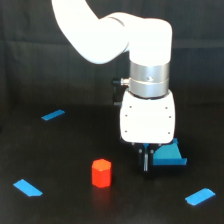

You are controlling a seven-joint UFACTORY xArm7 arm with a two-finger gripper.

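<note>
A red block with a hexagonal outline stands on the dark table, left of the arm's lower end. Right behind the gripper lies a blue object, perhaps a shallow tray or bowl, its left part covered by the gripper. My gripper points down from the white arm, right of the red block and apart from it. Its dark fingers are small against the dark table. Whether they are spread or closed does not show clearly, nor whether they touch the blue object.
Strips of blue tape lie on the table at the back left, front left and front right. A dark curtain hangs behind. The table between the strips is otherwise clear.
</note>
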